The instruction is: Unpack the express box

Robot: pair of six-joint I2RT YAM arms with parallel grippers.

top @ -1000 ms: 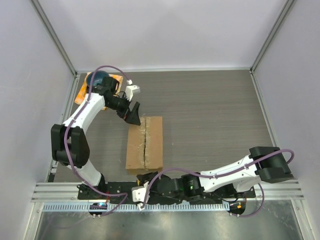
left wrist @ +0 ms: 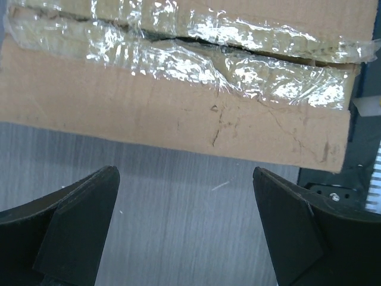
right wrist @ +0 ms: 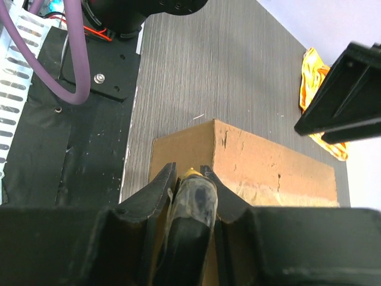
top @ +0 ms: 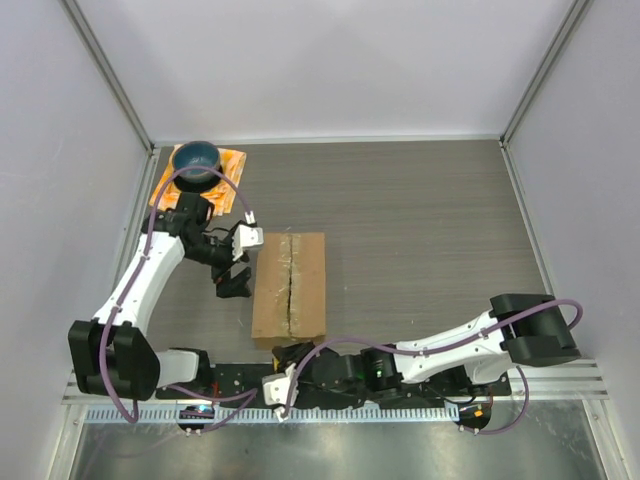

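The cardboard box (top: pixel 274 290) lies on the table left of centre, clear tape running along its top seam. A dark gap shows along that seam between the flaps (left wrist: pixel 178 119) in the left wrist view. My left gripper (top: pixel 236 282) stands beside the box's left side, open and empty. At the box's near end, my right gripper is shut on a dark-handled tool (right wrist: pixel 193 202) with a bit of yellow at its end. The tool's far part is hidden, and whether it touches the box I cannot tell.
A dark blue bowl (top: pixel 197 158) stands on an orange cloth (top: pixel 232 165) at the back left. The table to the right of the box is clear. A metal rail (top: pixel 420 413) runs along the near edge.
My left gripper has come from the box's far left corner toward the near side, along its left. The box has stayed put.
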